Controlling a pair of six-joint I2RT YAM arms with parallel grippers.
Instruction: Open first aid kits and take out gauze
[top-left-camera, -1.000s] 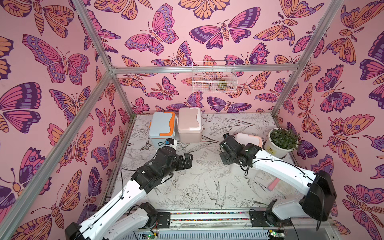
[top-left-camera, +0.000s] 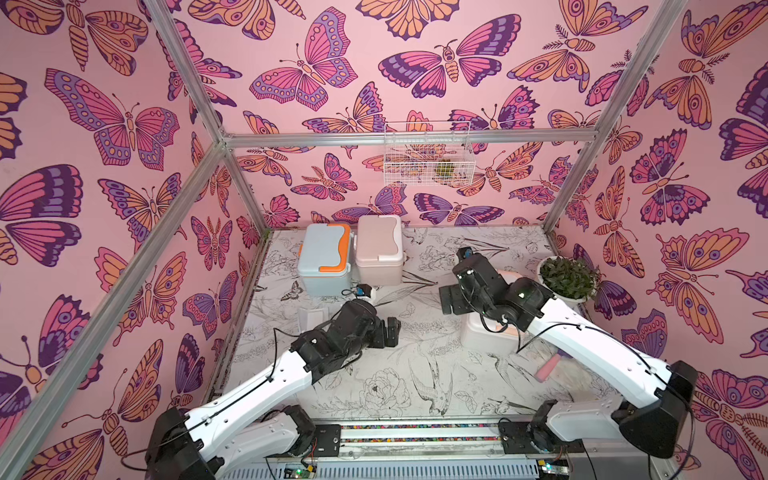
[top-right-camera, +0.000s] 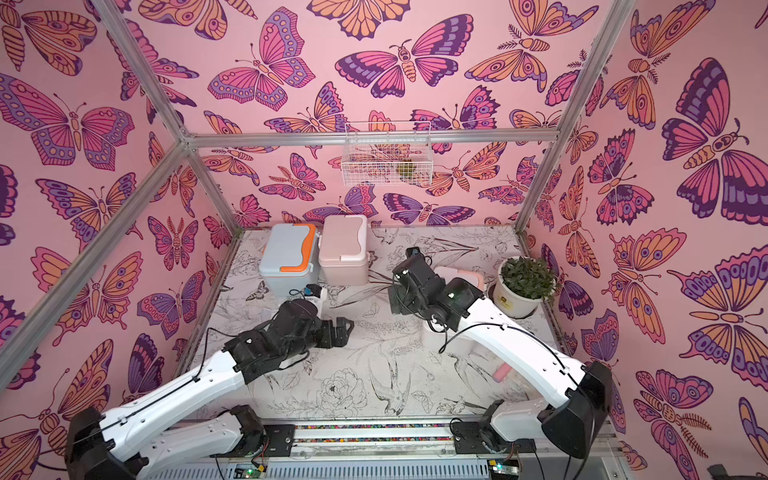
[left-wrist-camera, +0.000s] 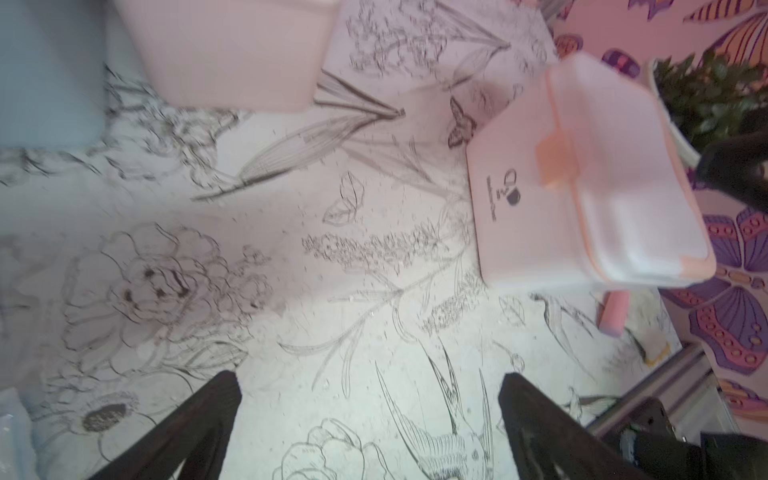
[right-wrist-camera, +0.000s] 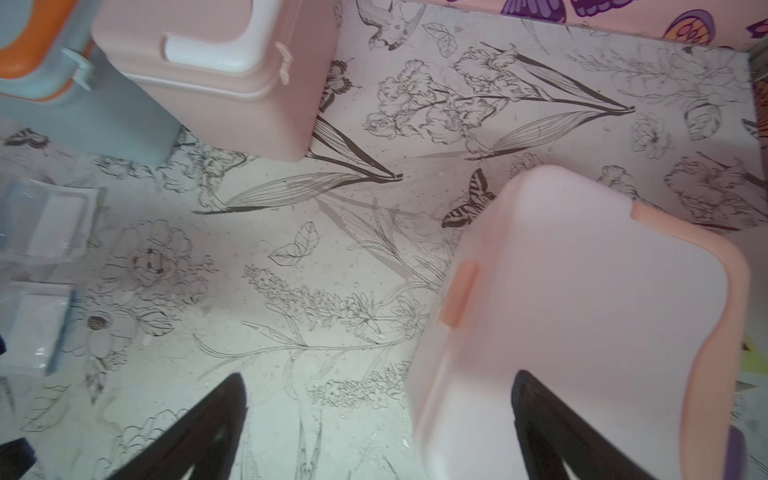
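Note:
A white first aid kit with peach trim stands closed at the right of the table, lying below my right gripper (top-right-camera: 396, 297) in the overhead views; the right wrist view looks down on its lid (right-wrist-camera: 576, 304). My left gripper (top-left-camera: 388, 332) hangs over the table's middle, open and empty, as is the right one. A blue-grey kit with orange handle (top-left-camera: 320, 260) and a beige kit (top-left-camera: 377, 252) stand closed at the back left. Clear packets with white contents (right-wrist-camera: 44, 328) lie at the left.
A potted plant (top-right-camera: 520, 288) stands at the right edge, and a pink object (top-left-camera: 548, 368) lies near the front right. A wire basket (top-left-camera: 428, 168) hangs at the back. The table's middle (right-wrist-camera: 296, 304) is clear.
My right gripper has risen over the white kit. My left gripper has moved down and to the right since a second ago.

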